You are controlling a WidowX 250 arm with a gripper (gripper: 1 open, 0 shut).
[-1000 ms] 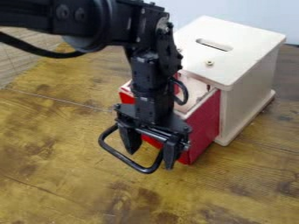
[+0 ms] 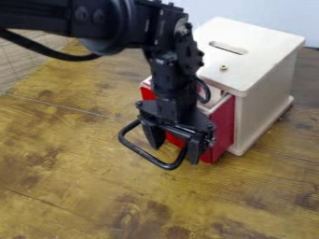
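Note:
The black gripper (image 2: 173, 141) hangs low at the front of a red-fronted drawer (image 2: 222, 131) in a cream wooden cabinet (image 2: 260, 100). A black bar loop (image 2: 145, 159) extends to the left below the gripper. The fingers partly hide the red front; whether they are open or shut on anything is unclear.
The wooden floor (image 2: 75, 187) is clear at the left and front. A pale tiled area (image 2: 19, 65) lies at the upper left, and a light wall is behind the cabinet.
The gripper and bar loop have moved a little up and back toward the cabinet, and the red drawer appears pushed slightly further in.

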